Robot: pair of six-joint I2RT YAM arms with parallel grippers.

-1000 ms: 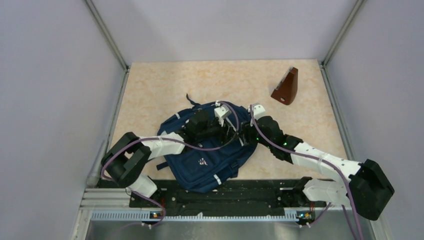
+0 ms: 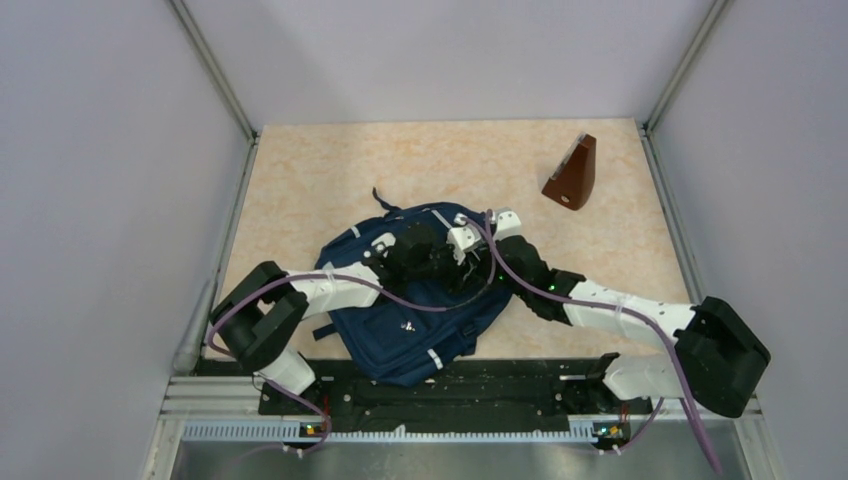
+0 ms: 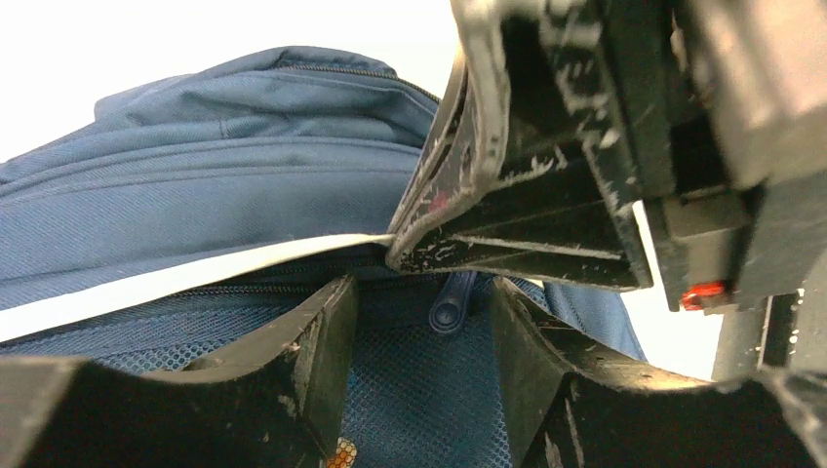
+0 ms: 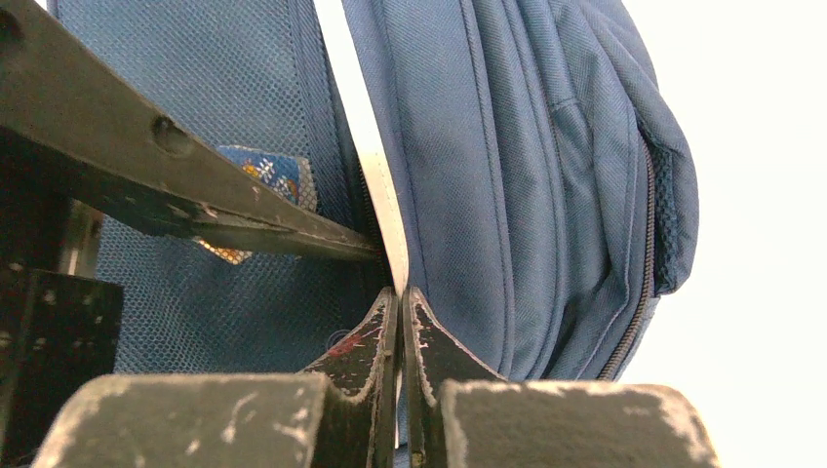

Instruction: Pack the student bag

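Observation:
A navy backpack (image 2: 390, 340) lies flat on the table, both arms over its upper part. In the right wrist view, my right gripper is shut on a thin white strip (image 4: 371, 136) along the zipped opening of the bag (image 4: 527, 195). In the left wrist view, my left gripper is part open around a dark zipper pull (image 3: 447, 314), just below the same white strip (image 3: 195, 273); whether its fingers touch the pull is unclear. The right gripper's body fills the upper right of that view.
A brown wedge-shaped case (image 2: 571, 175) stands at the back right. The table (image 2: 300, 170) is clear along the back and left. The two grippers are very close together over the bag.
Over the last second the left arm moved right toward the right gripper. The right arm has shifted slightly, staying at the bag's right side.

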